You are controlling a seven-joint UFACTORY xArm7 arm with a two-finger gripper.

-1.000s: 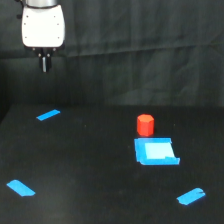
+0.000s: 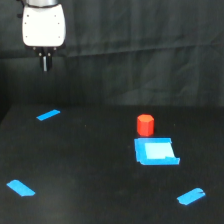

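My gripper (image 2: 43, 64) hangs high at the upper left, well above the dark table and far from the objects. It is small and dark at the tip, so whether it is open or shut is hard to make out. A red block (image 2: 145, 125), apparently six-sided in outline, stands on the table right of centre. Just in front of it lies a light patch with a blue border (image 2: 140, 150), perhaps a flat target or a shallow tray.
Blue strips lie on the table at the back left (image 2: 48, 115), front left (image 2: 20, 188) and front right (image 2: 190, 197). A dark curtain (image 2: 130, 60) closes off the back. The middle of the table is clear.
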